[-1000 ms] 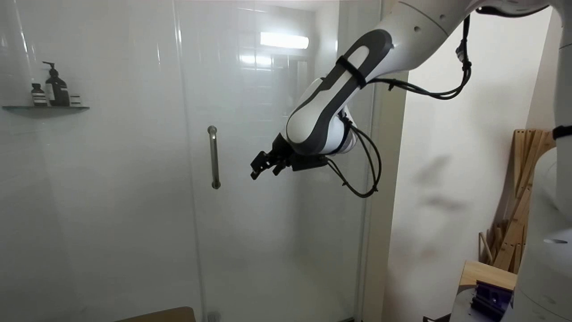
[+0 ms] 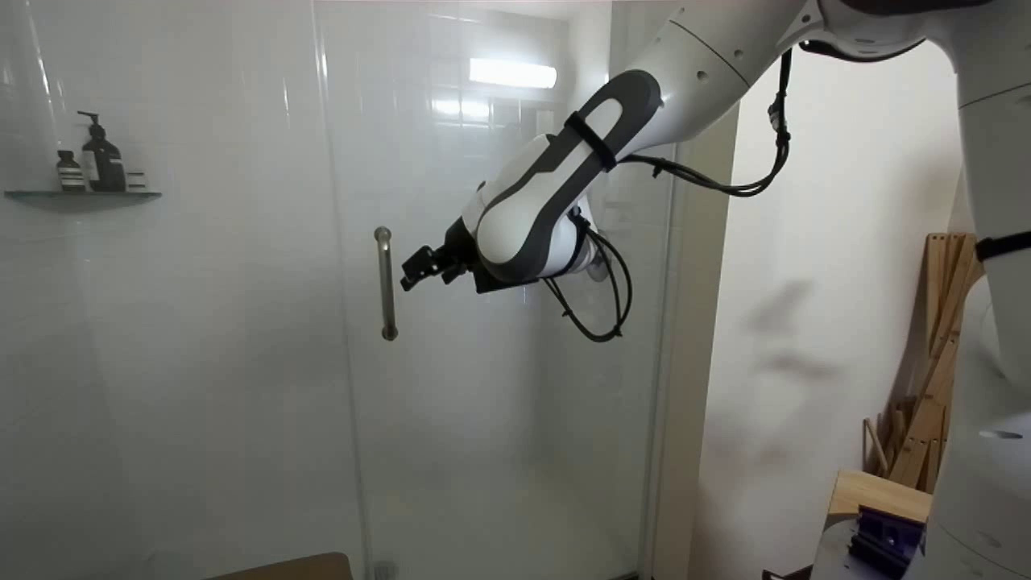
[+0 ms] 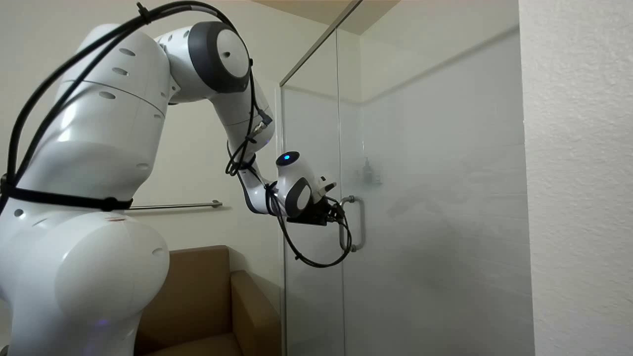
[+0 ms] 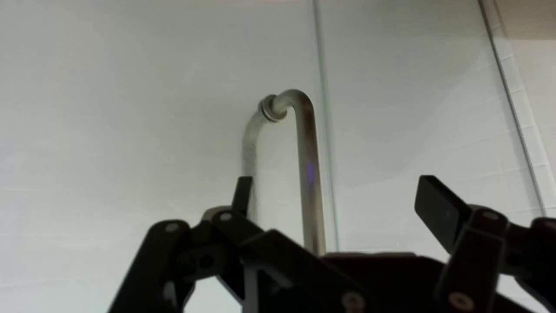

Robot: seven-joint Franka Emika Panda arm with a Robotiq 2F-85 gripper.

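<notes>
A metal bar handle stands upright on the glass shower door, which looks closed. Just right of that handle in exterior view 1 is my black gripper. From the wrist, the gripper shows its fingers spread wide, and the bar handle appears between them, nearer the left finger. Neither finger visibly touches the bar; its lower end is hidden behind the gripper body. In exterior view 2 the wrist and cables partly cover the handle, and the fingertips are hard to make out.
Bottles stand on a glass corner shelf inside the shower. A brown armchair sits behind the arm, below a towel bar. Wooden slats lean at the right. Cables loop under the wrist.
The arm has moved left and slightly up in exterior view 1, bringing my gripper much closer to the handle. The door and handle have stayed where they were.
</notes>
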